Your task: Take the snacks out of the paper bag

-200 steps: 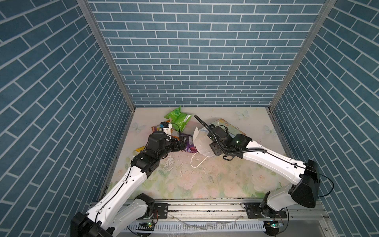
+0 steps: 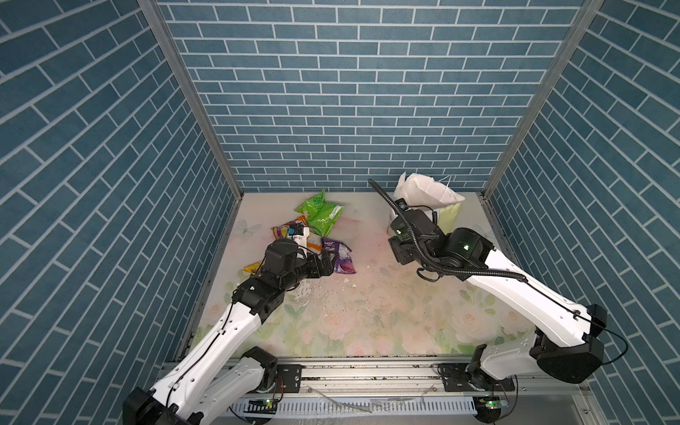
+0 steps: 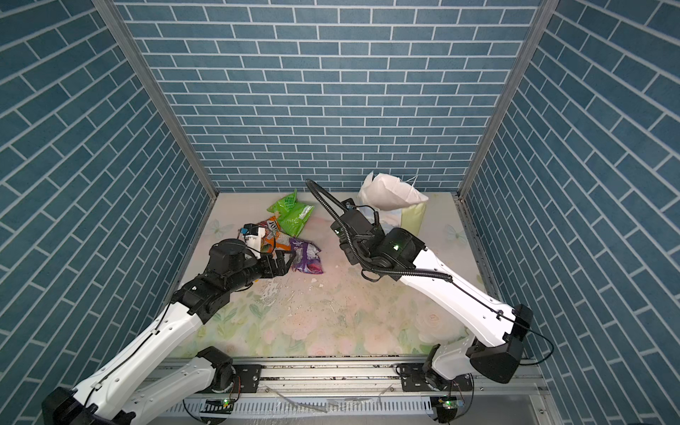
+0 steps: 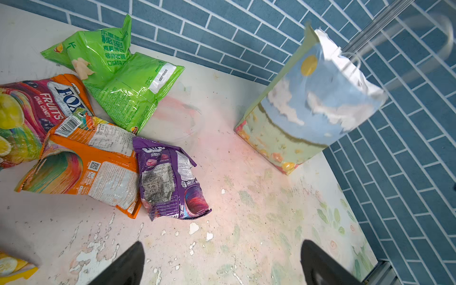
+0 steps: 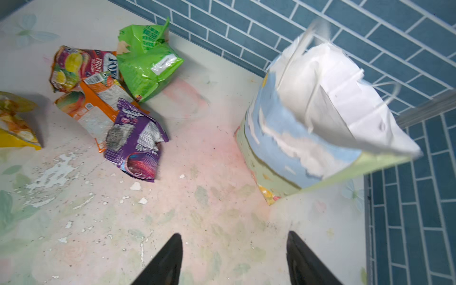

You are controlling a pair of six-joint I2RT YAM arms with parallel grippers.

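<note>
The paper bag (image 5: 285,142), printed with sky and flowers, is tilted near the back wall on the right and looks blurred in both wrist views. White lining shows at its mouth; its bottom is hidden. On the left lie the snacks: a green bag (image 4: 133,85), a fruit candy bag (image 4: 33,114), an orange bag (image 4: 90,161), a purple bag (image 4: 168,182) and a yellow bag (image 5: 16,123). My left gripper is open above the table in front of the purple bag. Open and empty, my right gripper is apart from the paper bag, on its near side.
Brick-patterned walls (image 2: 354,106) close in the back and both sides. The table's front and middle (image 2: 382,311) are clear apart from worn paint patches. A metal rail (image 2: 368,364) runs along the front edge.
The paper bag was lying over toward the middle at my right gripper; now it stands farther back and right. My right arm has shifted clearly up and slightly right. The left arm is almost unchanged.
</note>
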